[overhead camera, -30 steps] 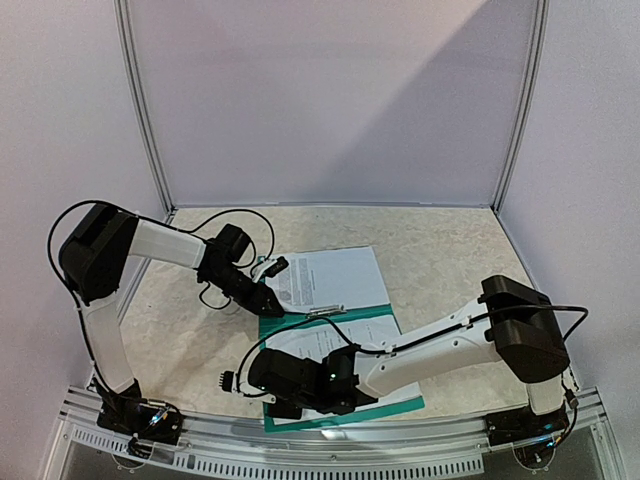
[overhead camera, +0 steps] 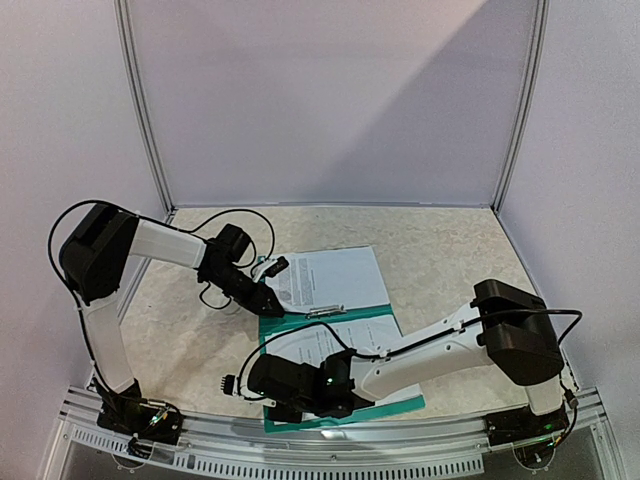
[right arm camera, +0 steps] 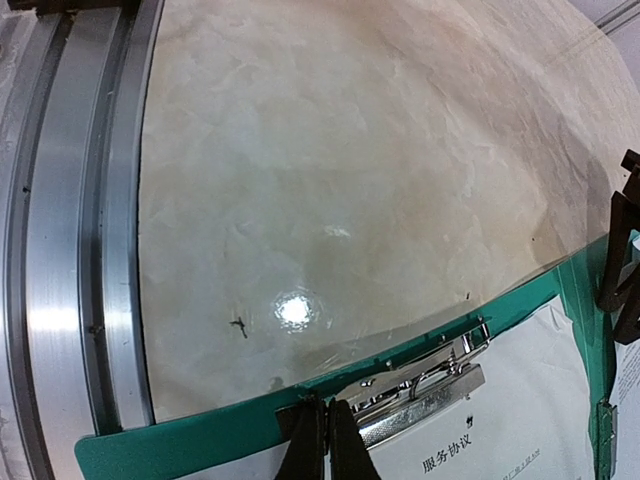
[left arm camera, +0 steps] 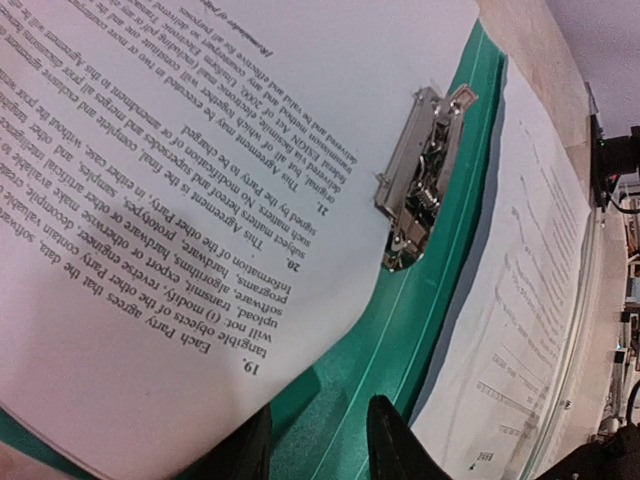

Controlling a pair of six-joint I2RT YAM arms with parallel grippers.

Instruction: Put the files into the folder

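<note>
The green folder (overhead camera: 400, 406) lies spread open on the table, with printed sheets (overhead camera: 335, 275) on its far half and more papers (overhead camera: 375, 332) on its near half. A metal clip (left arm camera: 422, 175) sits at the far sheets' edge by the spine. My left gripper is part open above the green cover, nothing between its fingers, close to the curved edge of the far sheets. A second metal clip (right arm camera: 415, 390) lies at the near half's edge. Beside its end my right gripper is shut, with nothing visible between its fingers.
The metal rail (overhead camera: 270, 462) runs along the table's front, close to the folder's near edge. Bare table (overhead camera: 455, 250) lies open to the right and behind. My right forearm (overhead camera: 425, 358) hides part of the near papers.
The right arm has shifted very slightly, its elbow a little lower and to the left. The left arm, folder and sheets look unchanged in the top view.
</note>
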